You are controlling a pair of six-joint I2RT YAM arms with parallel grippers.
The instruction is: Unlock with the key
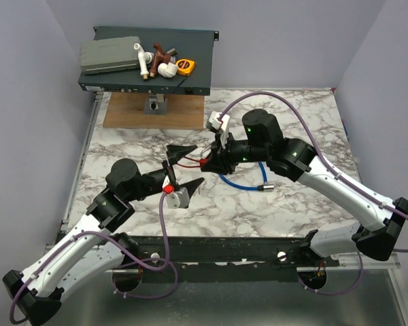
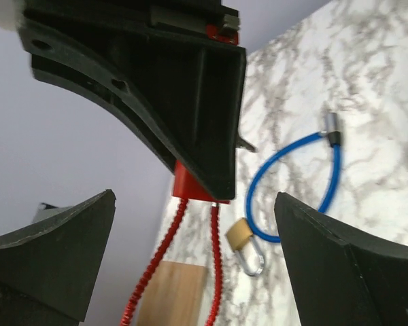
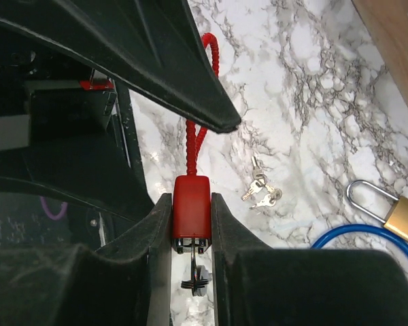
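The red key holder [image 3: 192, 207] with its red braided cord [image 3: 191, 146] is held by my right gripper [image 1: 207, 160], whose fingers press on it, a small key sticking out between them. My left gripper [image 1: 180, 165] stands open just left of it, nothing between its fingers; its two fingers frame the cord in the left wrist view. The padlock [image 3: 402, 219], shackle shown, lies on the marble surface [image 3: 302, 156]. Loose silver keys [image 3: 262, 190] lie near it.
A blue cable [image 1: 245, 187] with a metal end lies right of centre. A wooden board [image 1: 122, 112] and a dark raised platform [image 1: 109, 81] holding a case, fittings and a tape measure stand at the back.
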